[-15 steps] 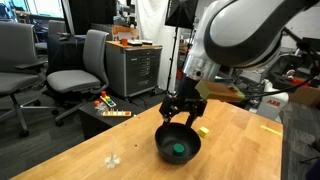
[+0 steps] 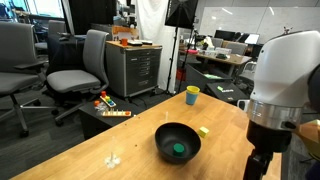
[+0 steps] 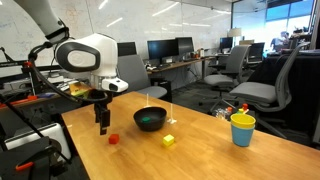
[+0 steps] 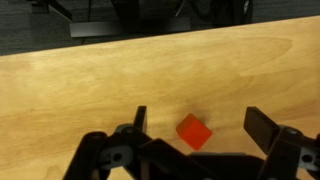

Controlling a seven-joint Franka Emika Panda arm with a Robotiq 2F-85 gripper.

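My gripper is open above the table, with nothing held between its fingers. Beneath it, a small red block point(image 4: 193, 131) lies on the wood, turned at an angle and showing in the gap between the fingers. From the second exterior view, the red block point(image 3: 114, 139) is on the tabletop just below and to the right of the gripper point(image 3: 103, 128). A black bowl point(image 2: 166, 132) holds a green block point(image 2: 179, 149). Near the bowl, a yellow block point(image 3: 168, 140) rests on the bare table.
A blue and yellow cup point(image 3: 242, 133) stands farther along the table point(image 3: 210, 160). Colourful small items point(image 2: 104, 101) sit by a dark box at the table's edge. Office chairs point(image 2: 80, 70) are beyond it. Much of the tabletop is clear.
In the first exterior view, the arm has swung from over the bowl to the right and come lower. The bowl, green block and yellow block have stayed in place.
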